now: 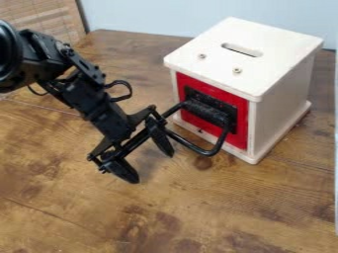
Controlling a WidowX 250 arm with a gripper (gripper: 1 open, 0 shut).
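Observation:
A pale wooden box with a slot and two screws on top has a red front panel carrying a black latch block with a looped black handle that sticks out toward the arm. My black gripper hangs low at the left of the box, its two fingers spread open and pointing down beside the handle's near end. Whether a finger touches the handle is unclear.
The wooden table is clear in front and to the right. A cardboard piece stands at the back left against a pale wall.

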